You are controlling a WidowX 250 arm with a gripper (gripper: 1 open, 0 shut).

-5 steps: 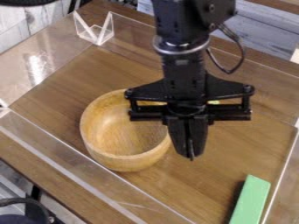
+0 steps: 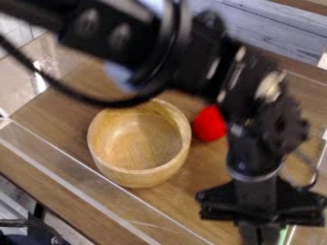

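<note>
The black gripper [image 2: 262, 222] is low at the bottom right, over the spot of a green block [image 2: 289, 235], of which only a sliver shows beside it; its fingertips are mostly hidden. A wooden bowl [image 2: 138, 144] sits left of it on the wooden surface, empty. A red object [image 2: 209, 124] lies just right of the bowl, partly behind the arm.
Clear plastic walls [image 2: 90, 187] edge the work surface. The arm covers much of the upper middle, with a blurred bluish shape behind it. Bare wood [image 2: 52, 115] shows left of the bowl.
The arm has swung down and right from beside the bowl to the green block, now largely covering it. The red object by the bowl is more exposed.
</note>
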